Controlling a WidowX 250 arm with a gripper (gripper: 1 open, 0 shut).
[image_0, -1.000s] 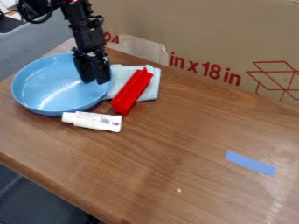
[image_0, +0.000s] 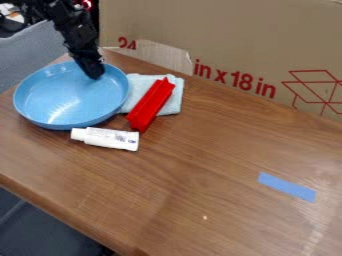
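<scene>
My black gripper (image_0: 91, 68) hangs over the far rim of a blue round bowl (image_0: 67, 98) at the left; its fingertips are small and dark, and it looks shut with nothing visible between them. A folded pale cloth (image_0: 171, 98) lies right of the bowl, with a red elongated object (image_0: 150, 106) on it, angled toward the front. A white tube (image_0: 104, 138) lies just in front of the bowl.
A cardboard box (image_0: 227, 45) forms the back edge of the wooden table (image_0: 201, 190). A blue strip (image_0: 286, 187) lies at the right. The middle and right of the table are mostly clear. The table's edge runs along the lower left.
My gripper has moved up and back to the left, away from the bowl's inside and right rim. The objects on the table look unchanged.
</scene>
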